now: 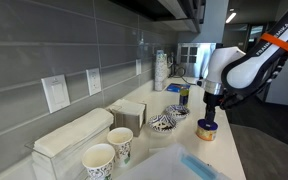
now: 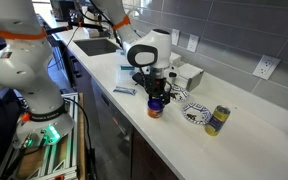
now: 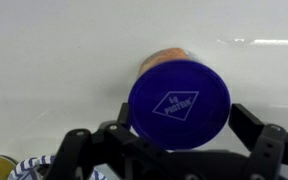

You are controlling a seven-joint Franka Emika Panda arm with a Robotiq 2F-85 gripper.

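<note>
A round jar (image 2: 154, 112) with an orange body and a dark blue lid (image 3: 179, 104) stands upright on the white counter. Directly over it is my black gripper (image 1: 209, 118), pointing down, its fingers low at the lid. In the wrist view the lid, marked with a diamond logo, fills the space between the two widely parted fingers. Whether the fingers press on the lid or only stand around it cannot be told. The gripper's far side hides part of the jar in both exterior views.
A yellow can (image 2: 218, 121) and a patterned bowl (image 2: 196, 113) stand beside the jar, towards the wall. Paper cups (image 1: 98, 160), a white box (image 1: 72, 135) and a pale tray (image 1: 164, 164) occupy the counter's other end. In exterior view 2, the right-hand counter (image 2: 239, 155) is clear.
</note>
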